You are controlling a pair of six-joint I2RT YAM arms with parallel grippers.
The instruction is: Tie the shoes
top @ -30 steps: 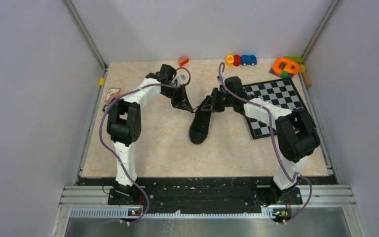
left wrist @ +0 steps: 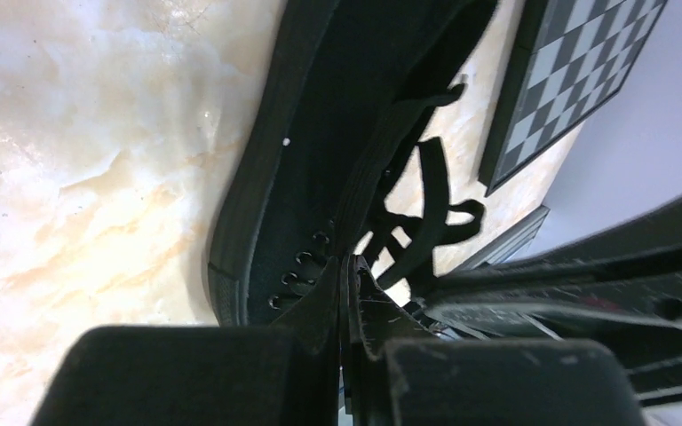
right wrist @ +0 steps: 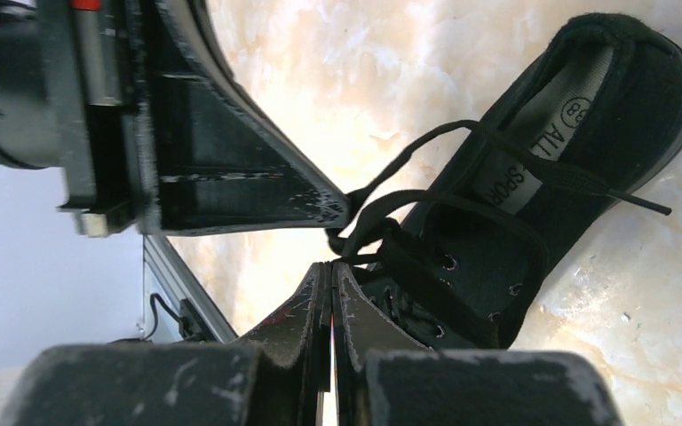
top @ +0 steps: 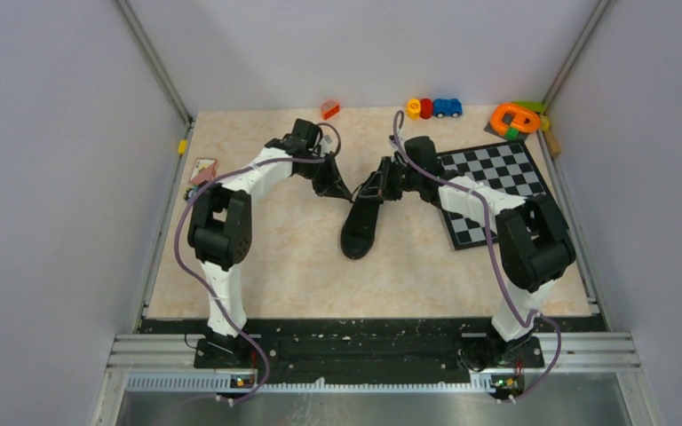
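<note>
A black shoe (top: 358, 232) lies in the middle of the table, its laces loose across the eyelets and opening in the right wrist view (right wrist: 632, 106). My left gripper (top: 348, 197) is shut at the left side of the laced end; in its own view the fingertips (left wrist: 327, 293) are down among the laces, and whether any lace is pinched between them is unclear. My right gripper is shut over the laces near the eyelets, close beside the left gripper; I cannot tell whether it pinches a lace.
A checkerboard (top: 484, 167) lies on the right, under the right arm. Toy blocks and a blue toy car (top: 447, 107) line the back edge; small items sit at the left edge. The table's front is clear.
My left arm has shifted slightly toward the front and right, its tip moving a little along the shoe's laced end. The right arm and shoe look unchanged.
</note>
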